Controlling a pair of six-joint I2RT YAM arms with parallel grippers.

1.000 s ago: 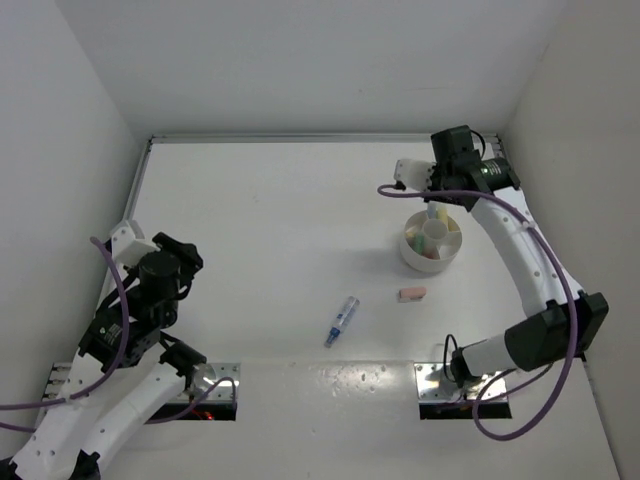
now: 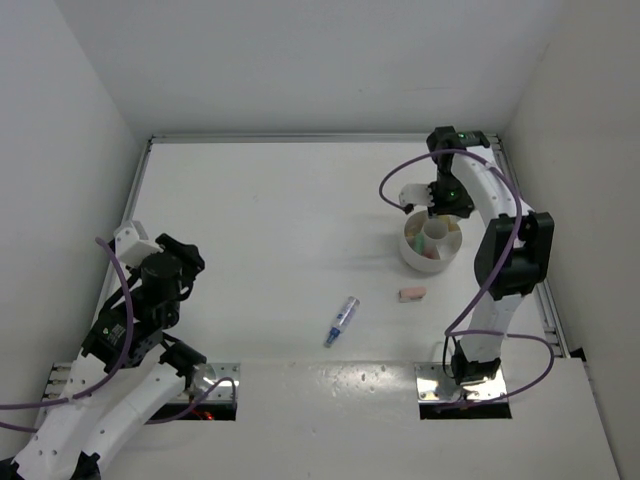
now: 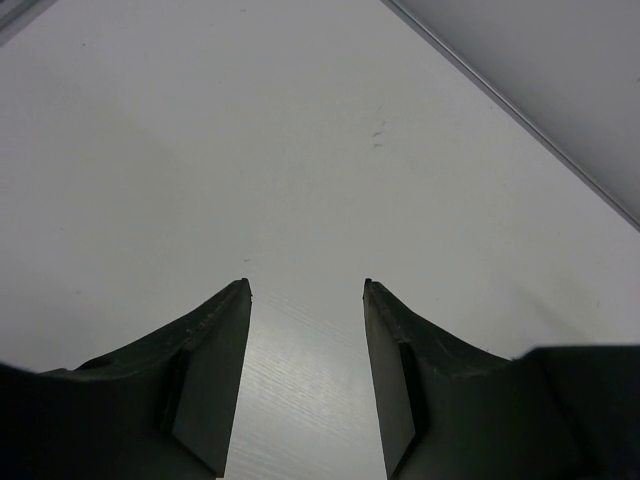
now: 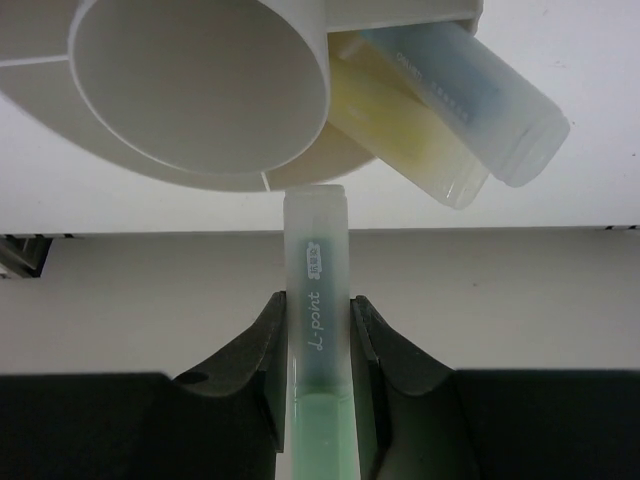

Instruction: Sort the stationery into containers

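A translucent marker with a green lower part and "L-point" lettering is gripped along its length by my right gripper, shut on it. Its upper end appears just short of the white round container in the right wrist view. From above, that divided container has a central cup; green, reddish and yellow items lie in its compartments. A bluish marker and a yellow one lean out over its rim. At the far left, my left gripper is open and empty above bare table.
A blue-and-clear pen-like tube lies near the table's front edge, centre right. Close to the container's front is a small pink block, probably an eraser. The left and middle table surface is clear.
My right arm has swung inward at the elbow, its wrist now lower over the container's back side. The left arm has shifted slightly. The tube and pink block have not moved.
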